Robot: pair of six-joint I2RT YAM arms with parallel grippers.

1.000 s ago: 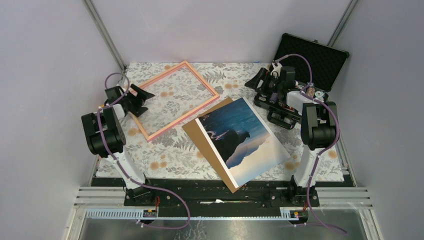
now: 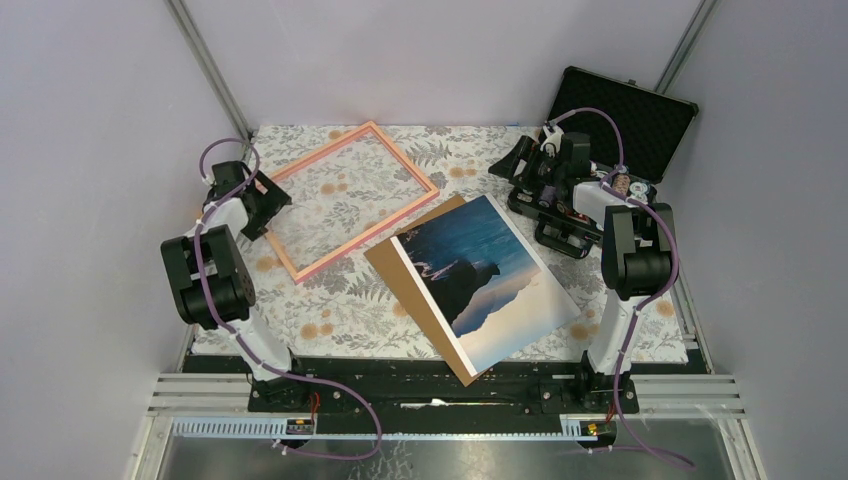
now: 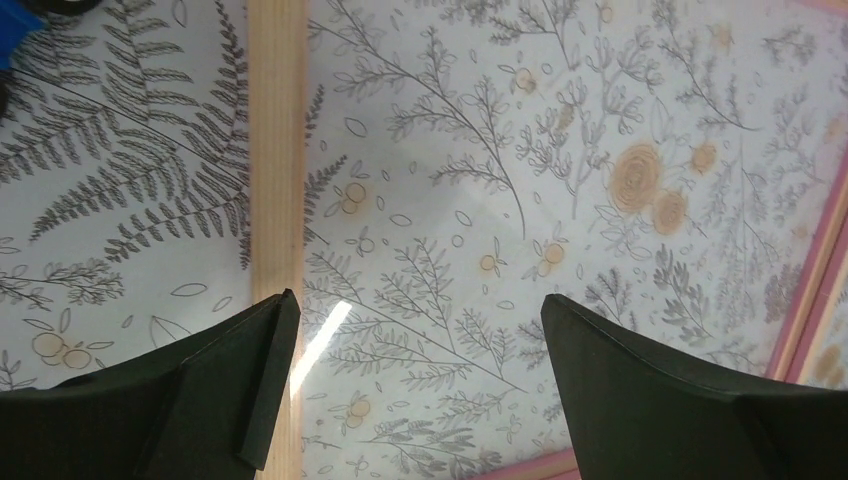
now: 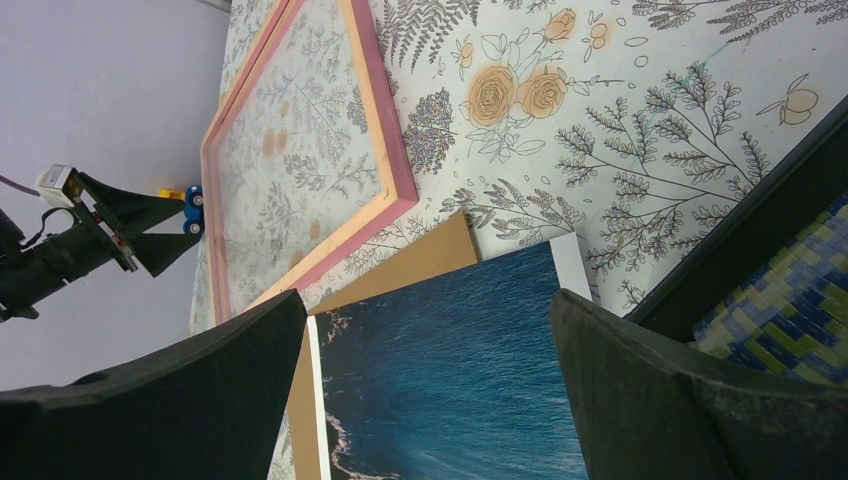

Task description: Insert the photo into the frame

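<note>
An empty pink-and-wood frame [image 2: 354, 243] lies tilted on the back left of the floral table. The photo [image 2: 482, 280] of sea and dark rock lies front centre, on top of a brown board [image 2: 408, 292]. My open left gripper [image 2: 275, 207] is over the frame's left side; in the left wrist view its wooden bar [image 3: 276, 170] runs by the left finger, nothing held. My right gripper [image 2: 518, 160] stands open beside the black case, above the photo's far end, which fills the lower middle of the right wrist view [image 4: 450, 370].
An open black case [image 2: 615, 105] full of small items occupies the back right. A small blue object [image 4: 195, 210] sits beside the frame's left side. The table is clear at front left and between frame and case at the back.
My left gripper has drawn back to the left, toward the frame's outer edge, still empty. The right arm, frame and photo are unchanged.
</note>
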